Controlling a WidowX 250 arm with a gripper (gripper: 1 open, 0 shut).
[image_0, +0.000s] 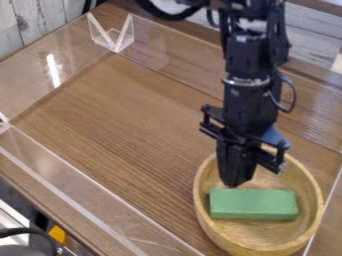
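Observation:
A green rectangular block (254, 203) lies in a round wooden bowl (234, 235) at the lower right of the camera view. My black gripper (233, 172) is above the bowl's back half, over and behind the block, pointing down and shut, with nothing visible between its fingers. Something blue (273, 140) is partly hidden behind the gripper at the right.
The wooden table (107, 130) is mostly clear to the left and at the back. A clear angular object (112, 35) stands at the far back left. A clear strip edges the table's front left, with dark hardware at the bottom-left corner.

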